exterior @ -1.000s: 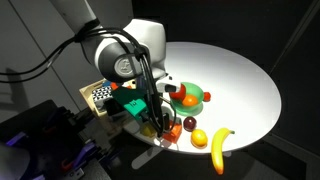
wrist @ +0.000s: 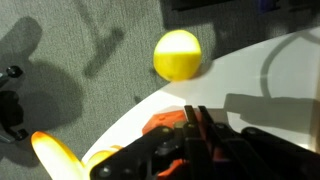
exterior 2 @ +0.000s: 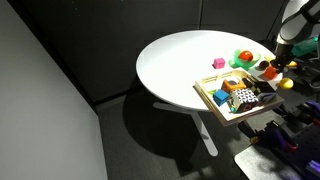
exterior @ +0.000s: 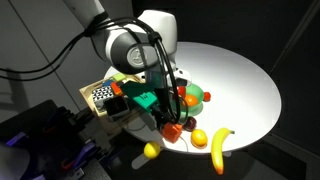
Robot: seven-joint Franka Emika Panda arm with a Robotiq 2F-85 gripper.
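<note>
A yellow ball-shaped fruit appears just past the white table's edge, against the grey floor, in the wrist view. In exterior view 1 the same fruit sits low by the near edge; what supports it, if anything, cannot be made out. My gripper is over an orange-red object, which its dark fingers partly cover. The fingertips look close together, and no item shows between them. From exterior view 1, the orange-red object is at the table's near edge, right by the gripper.
A green bowl holds red and orange produce. To the right are a dark round fruit, an orange and a banana. A wooden tray of several items stands nearby. The far tabletop is clear.
The yellow fruit has shifted from beside the fingers to lower down, past the table edge. My gripper is now higher and apart from it, near the orange-red object.
</note>
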